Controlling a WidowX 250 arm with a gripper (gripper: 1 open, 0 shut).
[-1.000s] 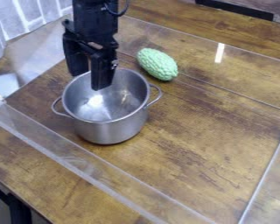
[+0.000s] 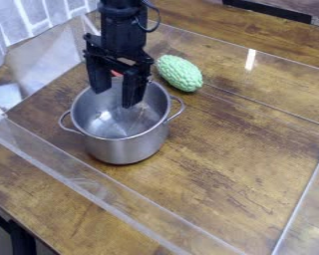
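Observation:
A steel pot [image 2: 121, 139] with two side handles stands on the wooden table at the left of centre. The black gripper [image 2: 117, 85] hangs over the back part of the pot's opening, its fingers pointing down. I cannot tell whether it is open or shut, or whether anything is between the fingers. A pale green textured object [image 2: 178, 71], long and rounded, lies behind the pot to the right. A small red item [image 2: 116, 73] is partly hidden behind the gripper.
Clear plastic panels line the left and front edges of the work area. The wooden table [image 2: 242, 149] is bare across the middle and right.
The gripper has moved a little to the right over the pot. The pot and green object look unmoved.

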